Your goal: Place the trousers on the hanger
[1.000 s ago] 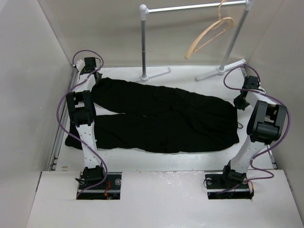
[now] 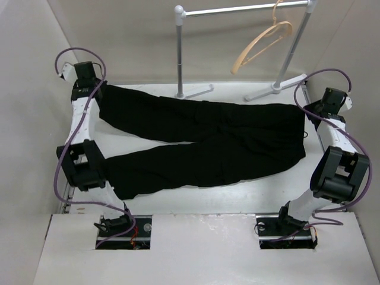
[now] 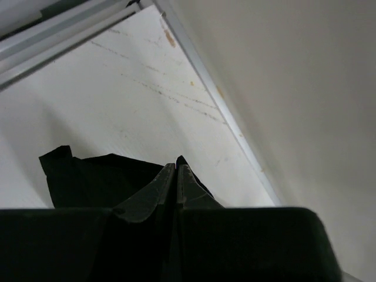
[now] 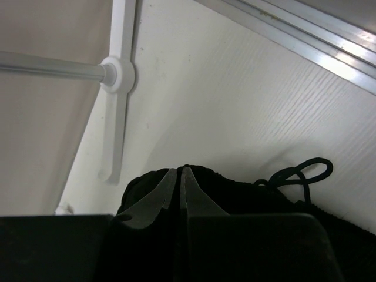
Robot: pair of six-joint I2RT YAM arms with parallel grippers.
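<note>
Black trousers lie spread across the white table, waistband to the right, legs to the left. My left gripper is at the upper leg's end, top left; in the left wrist view its fingertips are shut with black cloth around them. My right gripper is shut on the waistband corner at the right; in the right wrist view cloth and a drawstring loop show at its fingers. A wooden hanger hangs from the rail at the back.
The metal rack's posts and white feet stand along the table's back edge. Walls close in on both sides and behind. A bare strip of table runs along the front.
Both arms have shifted outward and the right one higher up the view, drawing the waistband and upper leg along. The lower leg's end has shifted right and toward the front.
</note>
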